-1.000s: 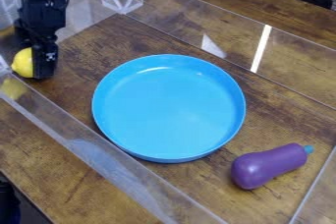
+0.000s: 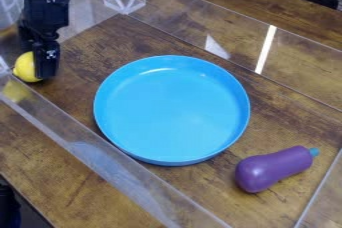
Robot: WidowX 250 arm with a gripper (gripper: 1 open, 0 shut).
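Note:
My black gripper (image 2: 39, 48) reaches down at the upper left, its fingers around or just over a yellow object (image 2: 27, 69) lying by the clear wall at the left edge. The fingers partly hide the object's upper part, and I cannot tell whether they touch or grip it.
A large blue plate (image 2: 171, 109) fills the middle. A purple toy eggplant (image 2: 274, 169) lies at the lower right. Clear plastic walls border the wooden surface (image 2: 187, 187), which has free room around the plate.
The gripper has shifted slightly, and a little more of the yellow object shows below its fingers than a second ago.

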